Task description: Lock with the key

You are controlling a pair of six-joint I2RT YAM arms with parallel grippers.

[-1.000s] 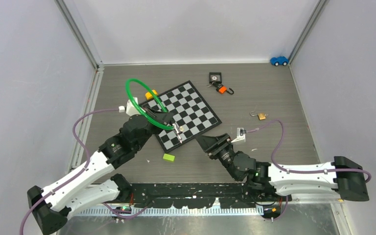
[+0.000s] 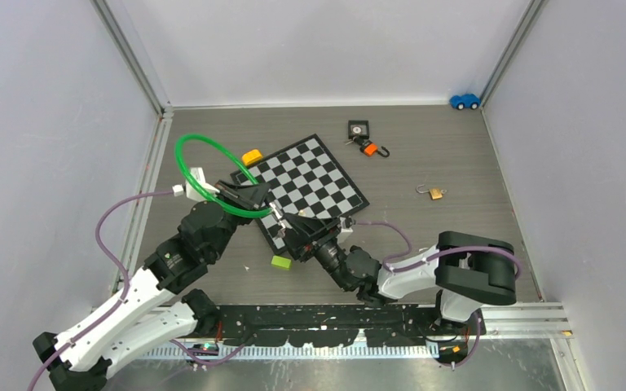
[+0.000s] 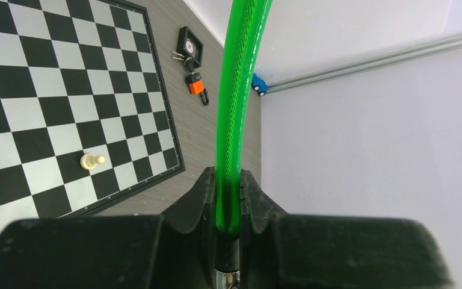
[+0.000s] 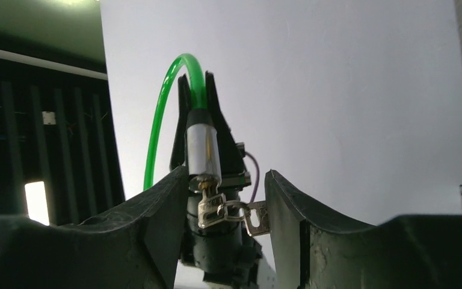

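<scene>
A green cable lock [image 2: 223, 152] loops above the left arm. My left gripper is shut on its cable just beside the black-and-metal end, seen upright in the left wrist view. In the right wrist view, the metal lock cylinder [image 4: 203, 150] has a key [image 4: 212, 211] in or at its tip, with silver pieces hanging sideways. My right gripper is part open, its fingertips either side of the key pieces; whether they touch cannot be told.
A chessboard [image 2: 244, 179] with a pale pawn [image 3: 90, 161] lies beneath. Around it are a yellow object [image 2: 252, 155], a green block [image 2: 281, 262], padlocks [image 2: 371, 148], a brass padlock [image 2: 435, 193] and a blue toy car [image 2: 465, 101].
My right gripper has moved left and in toward the lock's end, its arm bending up. The left arm and green lock have shifted slightly left.
</scene>
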